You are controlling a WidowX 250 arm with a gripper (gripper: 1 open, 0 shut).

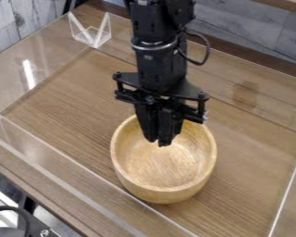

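Observation:
My black arm comes down from the top centre to a gripper (161,126) over the back half of a round cream bowl (163,176) on the wooden table. The fingers point downward into the bowl's area; whether they are open or shut, and whether anything is between them, I cannot tell from this angle.
The wooden table (67,111) is clear to the left and right of the bowl. A clear plastic piece (92,30) is at the back left. A wooden wall runs along the back right, and black cables lie at the lower left corner.

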